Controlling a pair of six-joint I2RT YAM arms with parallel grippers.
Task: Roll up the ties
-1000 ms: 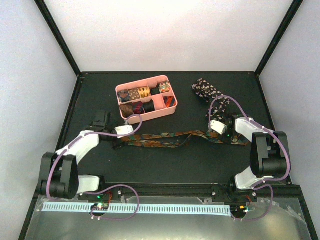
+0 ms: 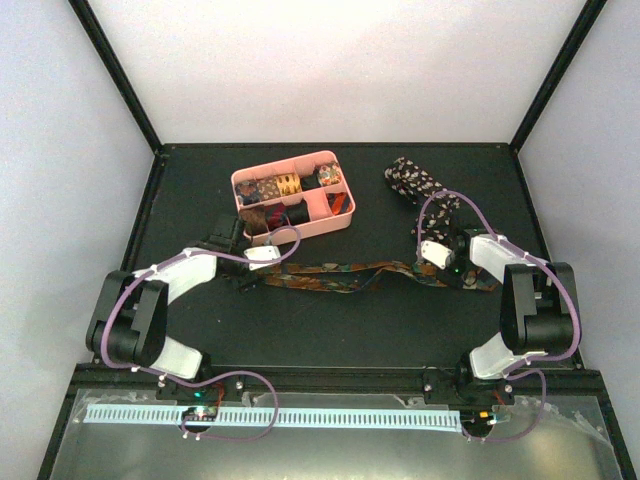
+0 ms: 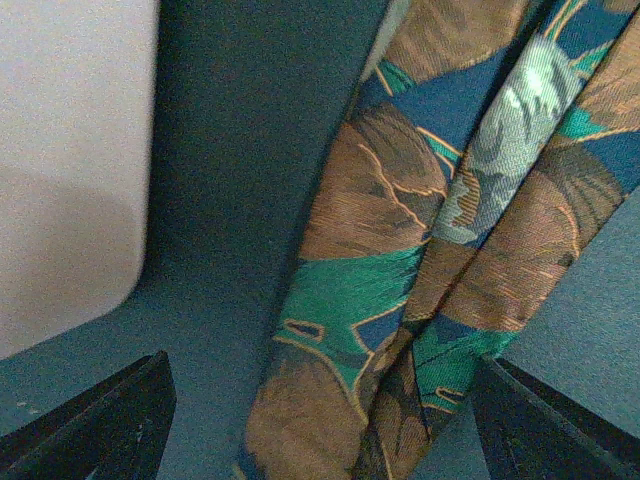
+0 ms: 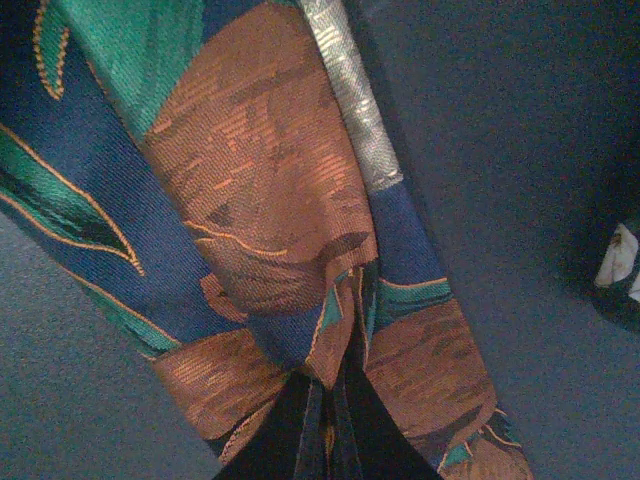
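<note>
A brown, blue and green patterned tie [image 2: 340, 279] lies stretched across the table in two strips, between my two arms. At its right part, my right gripper is shut on a pinched fold of the cloth, which bunches up between its fingertips. The tie [image 3: 380, 260] runs up and to the right in the left wrist view. Over its left end, my left gripper is part open, its fingers [image 3: 130, 410] set apart on either side of the cloth. In the top view the left fingertips are hidden.
A pink divided box [image 2: 345, 217] holding several rolled ties stands behind the tie's left half, close to my left gripper. A black floral tie [image 2: 415, 182] lies loose at the back right. The front middle of the table is clear.
My left gripper has moved to the right along the tie, with its arm following. The right arm has stayed still, and the box has not moved.
</note>
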